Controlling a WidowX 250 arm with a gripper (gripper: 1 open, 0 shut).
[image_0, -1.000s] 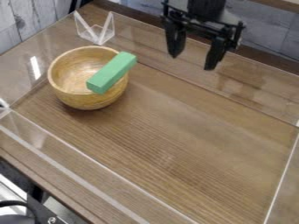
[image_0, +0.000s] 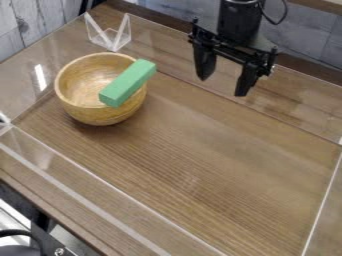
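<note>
My black gripper (image_0: 222, 66) hangs over the back of the table at upper right, its two fingers spread wide apart with nothing visible between them. To its left, a round wooden bowl (image_0: 87, 107) holds a green block (image_0: 126, 84), which leans on the bowl's right rim at a tilt.
The wooden table (image_0: 194, 180) is bare across the middle and front. A clear plastic or wire object (image_0: 110, 35) stands at the back left. A rail runs along the back edge behind my gripper, and a dark cable shows at the lower left corner.
My gripper has shifted slightly and its shape shows more fully now, with its fingers lower in view. The bowl and green block look unchanged.
</note>
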